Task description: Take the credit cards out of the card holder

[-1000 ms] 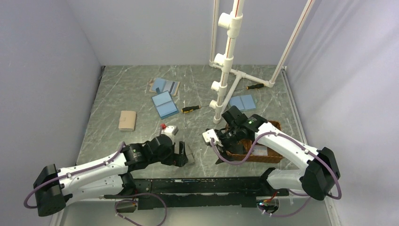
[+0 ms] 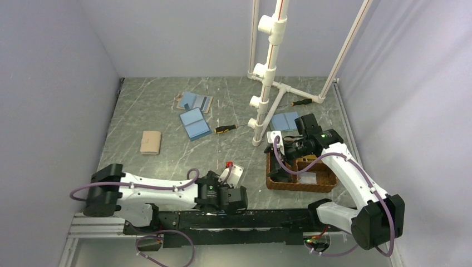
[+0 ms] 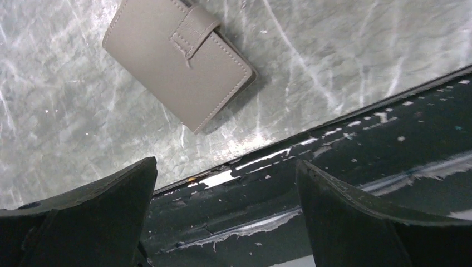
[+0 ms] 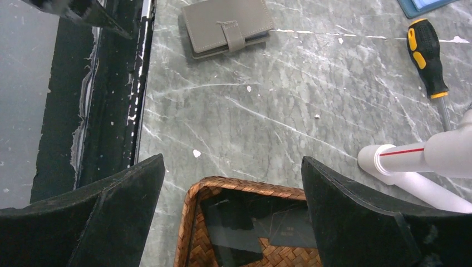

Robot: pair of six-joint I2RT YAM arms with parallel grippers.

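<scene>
A grey-brown card holder [image 3: 175,64] with a strap lies closed on the marble table near its front edge, in both wrist views; no cards show. From above, my left arm hides it. My left gripper is open with nothing between its fingers, the holder lying beyond the fingertips in the left wrist view. My right gripper is open over the wicker basket [image 2: 299,186], which holds dark flat items. In the right wrist view the holder [image 4: 228,22] lies beyond the basket.
Blue holders [image 2: 195,125], a tan holder [image 2: 150,142] and screwdrivers [image 2: 225,128] lie farther back. A white pipe stand [image 2: 259,119] rises at centre right. The table's left middle is fairly clear.
My left arm has swung right and forward over the card holder, now hiding it from above. My right arm has drawn back rightward, over the basket.
</scene>
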